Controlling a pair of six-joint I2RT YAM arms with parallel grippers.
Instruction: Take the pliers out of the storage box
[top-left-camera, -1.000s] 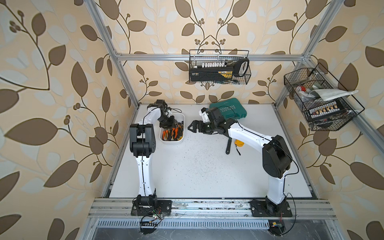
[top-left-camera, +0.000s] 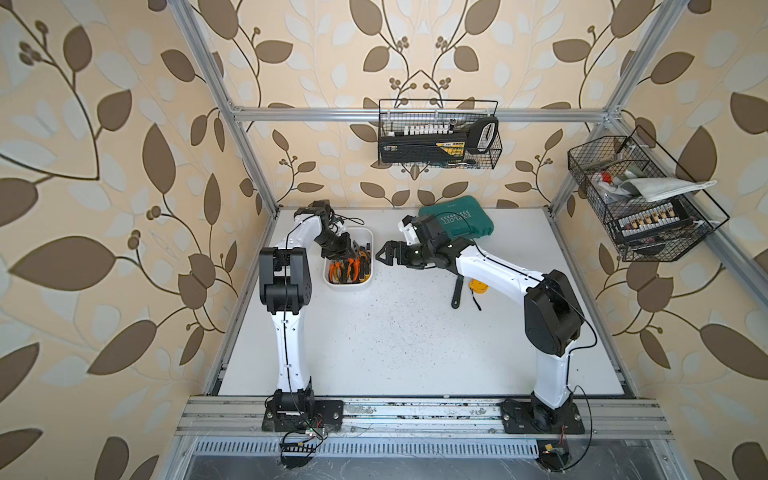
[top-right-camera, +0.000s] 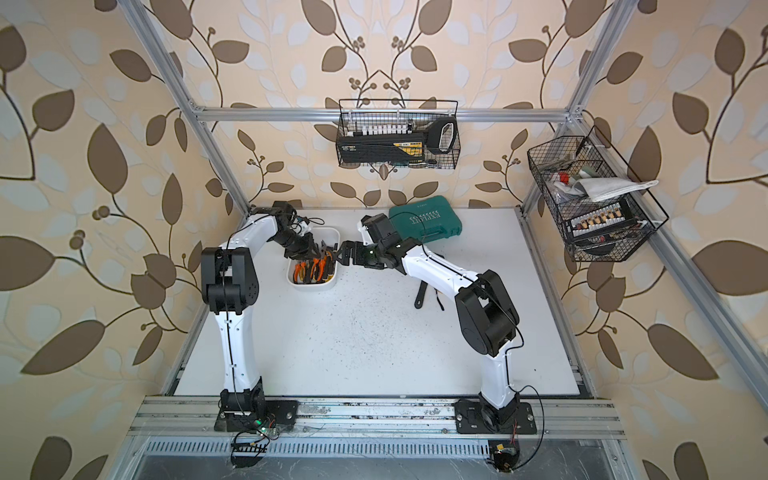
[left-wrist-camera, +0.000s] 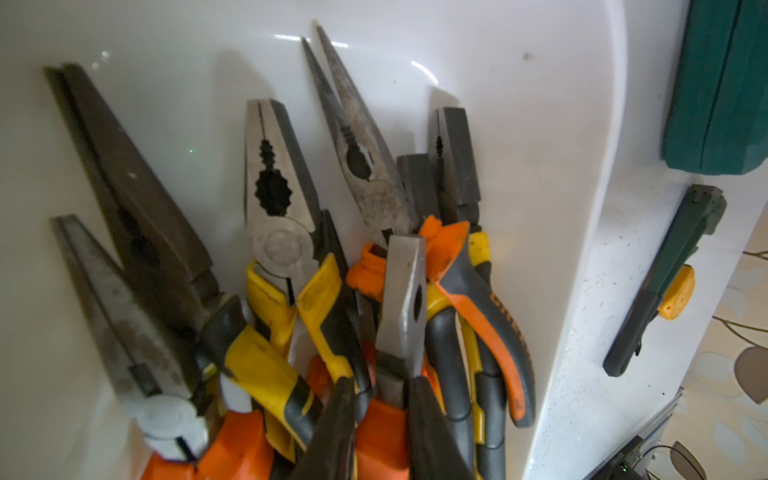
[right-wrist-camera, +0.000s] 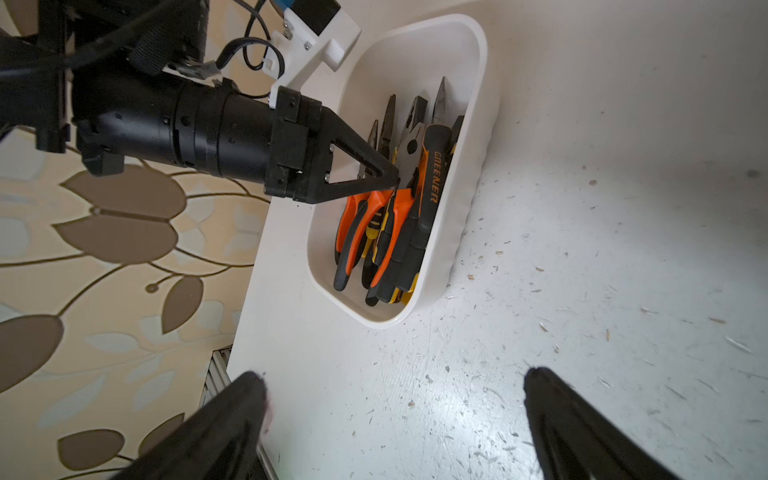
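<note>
A white storage box (right-wrist-camera: 472, 216) at the table's left holds several pliers with orange, yellow and black handles. My left gripper reaches down into it; its tips are among the tools. Between its slightly parted fingers lies the orange handle of one pair of pliers (left-wrist-camera: 400, 304), whose grey head points up. The handle nearly fills the gap; whether it is gripped does not show. My right gripper hangs right of the box, wide open, with only bare table between its fingers.
A green case (top-left-camera: 457, 217) lies at the back, right of centre. Under the right arm are a dark-handled tool (top-left-camera: 457, 293) and a yellow item (top-left-camera: 478, 285). The front middle of the table is free. Wire baskets (top-left-camera: 438, 136) hang above.
The storage box has shifted slightly to the right, with the pliers in it. My right arm looks nearly still; my left gripper has moved slightly to the front and right.
</note>
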